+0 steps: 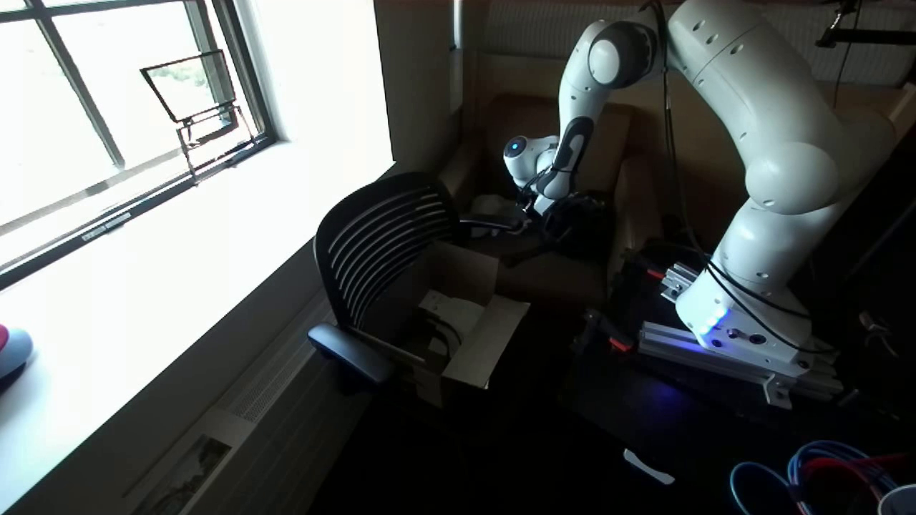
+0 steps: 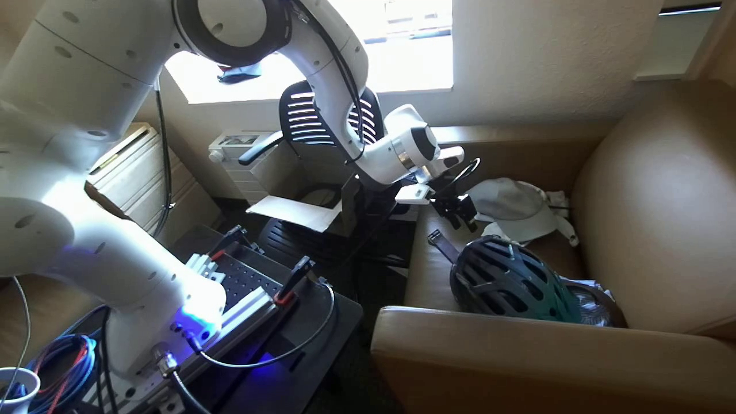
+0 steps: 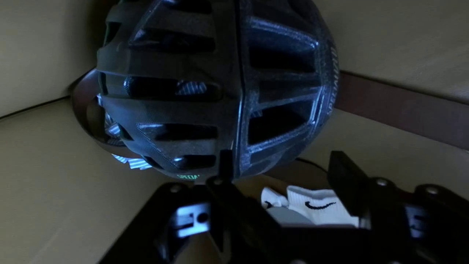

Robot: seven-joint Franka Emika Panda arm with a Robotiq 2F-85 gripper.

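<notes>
A dark bike helmet (image 2: pixel 514 279), black at one end and green at the other, rests on the seat of a tan armchair. A belt (image 2: pixel 443 245) sticks out from beside it. My gripper (image 2: pixel 463 213) is above the seat, between the helmet and a pale cap (image 2: pixel 510 200). From the wrist view, the helmet (image 3: pixel 211 88) fills the upper middle, and the gripper is part open with a clear gap between its fingers. White socks (image 3: pixel 321 204) with a black swoosh show beyond that gap. No object is visible in the grip.
Near the window stands a black office chair (image 1: pixel 386 236), with an open cardboard box (image 1: pixel 485 343) on its seat. The armchair's arm (image 2: pixel 524 338) forms a raised edge along the seat. Striped cloth (image 3: pixel 138 162) lies partly under the helmet.
</notes>
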